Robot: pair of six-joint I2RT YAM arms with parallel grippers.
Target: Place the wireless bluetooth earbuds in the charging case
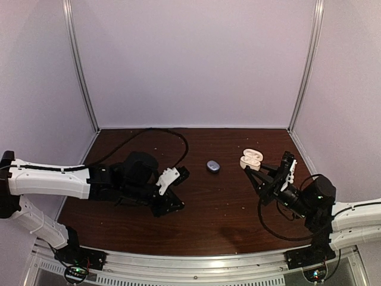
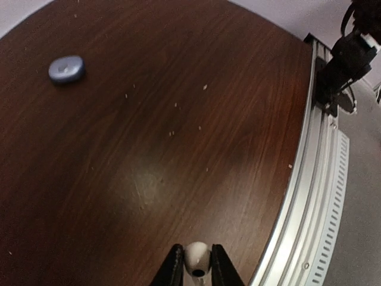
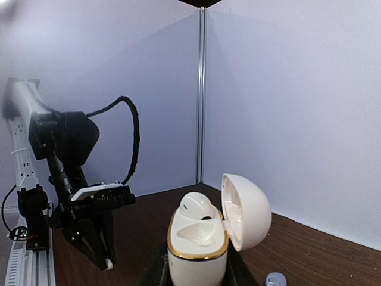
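Observation:
My right gripper is shut on the white charging case (image 3: pixel 196 262), its lid (image 3: pixel 247 211) open, held up at the right. One earbud (image 3: pixel 195 205) sits in a slot of the case; the front slot (image 3: pixel 196 235) is empty. The case also shows in the top view (image 1: pixel 250 159). My left gripper (image 1: pixel 178 205) is low over the left-middle of the table, apart from the case, shut on a white earbud (image 2: pixel 197 259).
A small blue-grey rounded object (image 1: pixel 212 167) lies mid-table. Walls border the back and sides of the table (image 1: pixel 214 232), whose front edge has a metal rail (image 1: pixel 196 262). The middle is otherwise clear.

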